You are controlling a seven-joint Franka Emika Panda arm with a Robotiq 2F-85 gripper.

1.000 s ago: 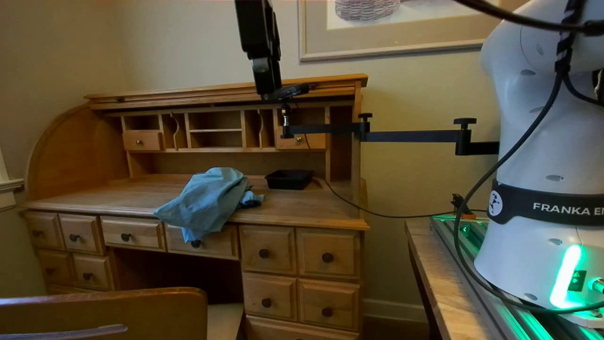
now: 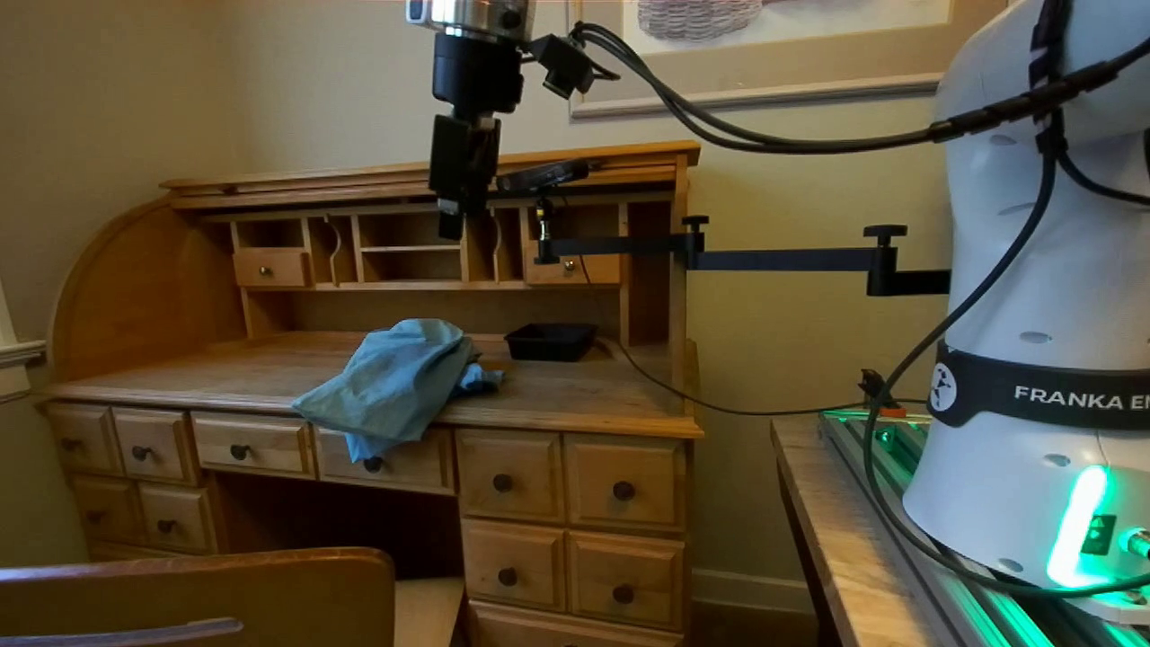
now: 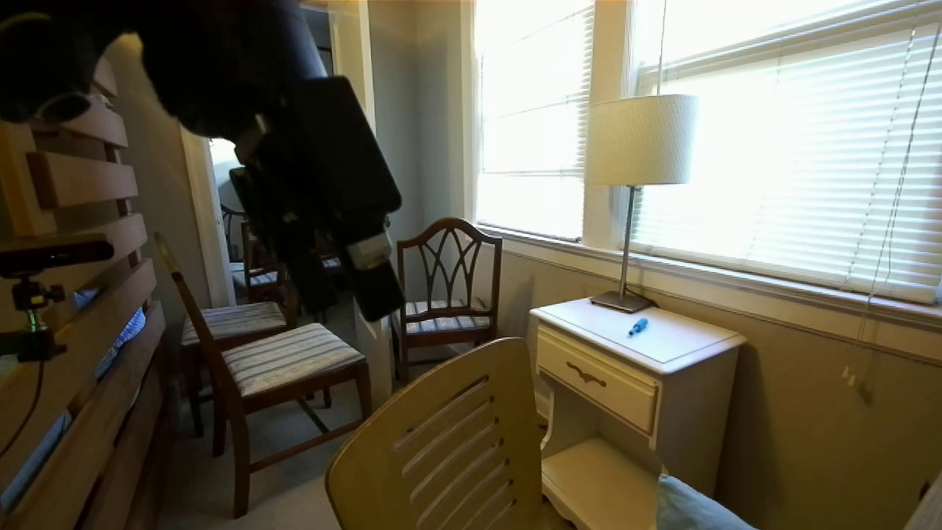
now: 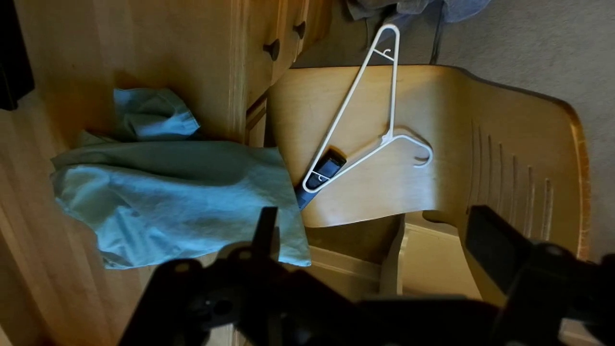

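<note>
High above the desk, my gripper [image 2: 453, 216] points down, open and empty. In the wrist view its two dark fingers [image 4: 266, 230] stand wide apart. A crumpled blue cloth [image 2: 401, 372] lies on the desktop, one part hanging over the front edge across a drawer. From the wrist camera, the cloth [image 4: 173, 196] is spread left of the fingers, well below them. A white hanger [image 4: 351, 98] rests on the chair seat, one corner over a dark handheld device [image 4: 328, 166]. At the back of the desktop sits a black tray [image 2: 551, 341].
The wooden chair [image 2: 205, 593] stands before the desk [image 2: 604, 404]. A camera on a black bracket arm [image 2: 787, 260] reaches across the desk's right side. White nightstand [image 3: 618, 340] with a lamp [image 3: 642, 141] and blue marker [image 3: 637, 327] stands by the window. Desktop left of the cloth is bare.
My gripper has come lower and a little left in exterior view 1, with more of the arm and its cables now showing. The cloth and tray have stayed put.
</note>
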